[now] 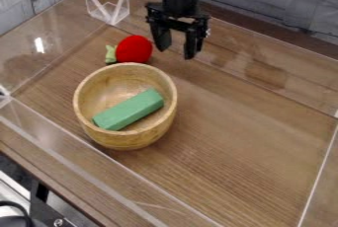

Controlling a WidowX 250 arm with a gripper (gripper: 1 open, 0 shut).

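My gripper [177,32] is at the top centre of the camera view, dark, open, its fingers pointing down above the bare table. A red tomato-like ball [136,48] sits on the table to its lower left, with a small pale green piece at its left side. Lower left is a round wooden bowl [93,90] holding a green block [129,110], which lies diagonally in it.
A small clear plastic-looking object [106,4] stands at the upper left. The wooden table [244,132] is clear across its middle and right. A ledge runs along the upper right edge.
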